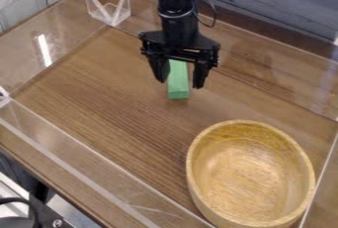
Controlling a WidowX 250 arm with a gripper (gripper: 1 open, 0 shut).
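My black gripper [180,72] hangs over the upper middle of the wooden table, its two fingers apart and open. Directly beneath it, between and behind the fingers, a green block [179,87] lies on the table, partly hidden by the gripper. A large pale yellow bowl [250,202] stands at the lower right.
The bare table [93,109] is clear to the left and right of the gripper. A clear plastic stand [109,7] is at the back left corner. Clear raised edges border the table, and a dark cable shows at the lower left.
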